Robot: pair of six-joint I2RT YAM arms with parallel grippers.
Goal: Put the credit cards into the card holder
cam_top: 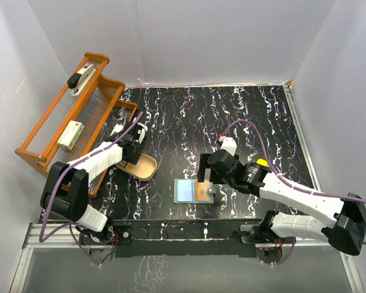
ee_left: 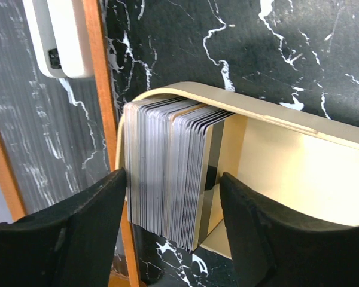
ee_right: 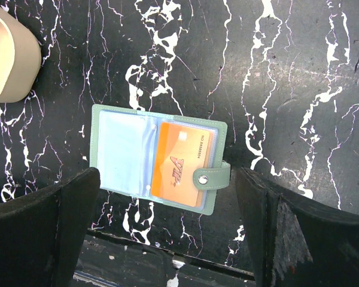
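A thick stack of cards (ee_left: 161, 167) stands on edge at the end of a cream tray (cam_top: 144, 172). My left gripper is over that tray, its part-open fingers at either side of the stack; contact is unclear. The card holder (ee_right: 119, 149) lies open on the table, a clear pocket on the left and an orange card (ee_right: 179, 161) on the right, beside a snap tab. Above it my right gripper (cam_top: 207, 168) stands open with nothing between its fingers.
A wooden shelf (cam_top: 53, 131) along the left holds a stapler (cam_top: 79, 79) and a pale box (cam_top: 71, 134). The dark marble table is clear at the back middle.
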